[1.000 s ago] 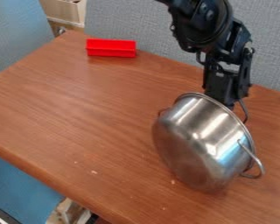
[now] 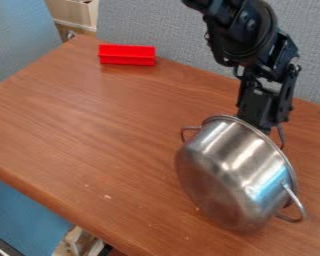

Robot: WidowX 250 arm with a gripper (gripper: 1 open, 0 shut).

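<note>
A stainless steel pot point(image 2: 230, 175) with two loop handles lies tilted on its side on the wooden table at the right, its base toward the front left. My black gripper point(image 2: 263, 118) reaches down behind the pot's raised rim; its fingertips are hidden by the pot, so I cannot see how the fingers stand or what is between them.
A red block point(image 2: 127, 54) lies at the back left of the wooden table point(image 2: 83, 130). The left and middle of the table are clear. A grey padded wall point(image 2: 149, 25) runs along the back, and the table's left edge drops to a blue floor.
The pot has shifted and turned slightly, with its far handle and rim now a little lower. My gripper has moved slightly to the right with it.
</note>
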